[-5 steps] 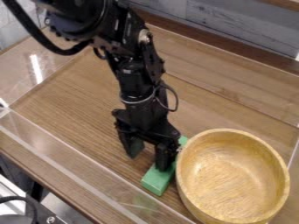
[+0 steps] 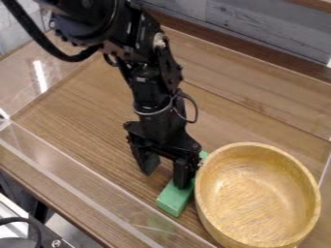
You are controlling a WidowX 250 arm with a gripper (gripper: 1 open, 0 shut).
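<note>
My black gripper hangs low over the wooden tabletop, its fingers open, with the right finger at or over a green block. The block lies lengthwise just left of a large wooden bowl, partly hidden behind the fingers. Whether the gripper touches the block cannot be told.
The bowl takes up the lower right. Bare wooden surface lies to the left and behind the arm. A glossy edge runs along the lower left, with cables beyond it, and a grey plank wall stands at the back.
</note>
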